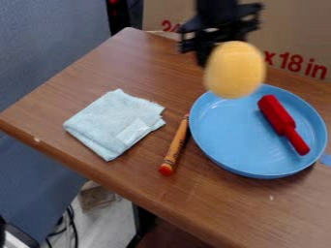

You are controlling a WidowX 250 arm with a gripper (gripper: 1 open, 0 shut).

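My gripper point(220, 29) is blurred at the top centre, with a pale yellow, rounded object point(235, 71) hanging below it. The fingers are too blurred to show how they stand. The yellow object is above the upper edge of a blue plate point(233, 145), on which lies a red object point(284, 123) at the right side. Left of the plate lie an orange crayon with a red end point(176, 145) and a folded pale blue cloth point(114, 123).
The wooden table point(116, 68) has clear room at its back left. A cardboard box point(295, 39) stands behind it. Cables and floor show beyond the table's near left edge.
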